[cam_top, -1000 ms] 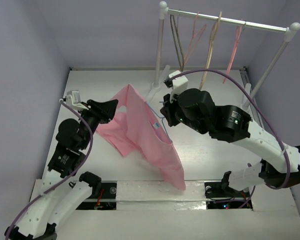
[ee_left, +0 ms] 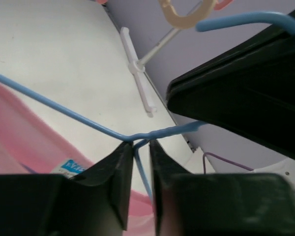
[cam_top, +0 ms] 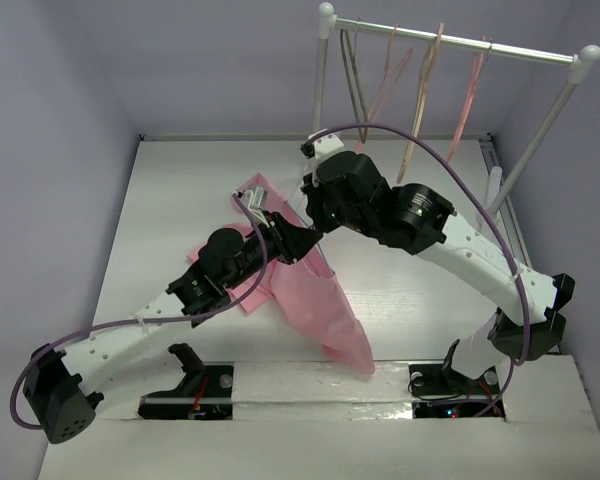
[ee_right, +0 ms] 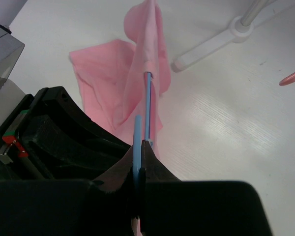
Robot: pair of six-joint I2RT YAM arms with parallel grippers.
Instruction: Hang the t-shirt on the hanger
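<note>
The pink T-shirt (cam_top: 325,310) hangs from the blue hanger (ee_left: 64,111), whose arms run into its neck opening; part of the cloth lies spread on the table. My right gripper is shut on the hanger's hook, and its dark fingers (ee_left: 226,93) show at the upper right of the left wrist view. Just below, my left gripper has its fingertips on either side of the hanger's neck, with a narrow gap still between them. From the top, both grippers meet above the shirt and hide most of the hanger.
A white rack (cam_top: 460,43) at the back right carries several other hangers (cam_top: 423,100). Its foot (ee_right: 204,51) rests on the table near the shirt. Bare white table (cam_top: 420,290) shows right of the shirt.
My left gripper has swung right from over the shirt's left side to the hanger's neck. The right gripper has shifted slightly left.
</note>
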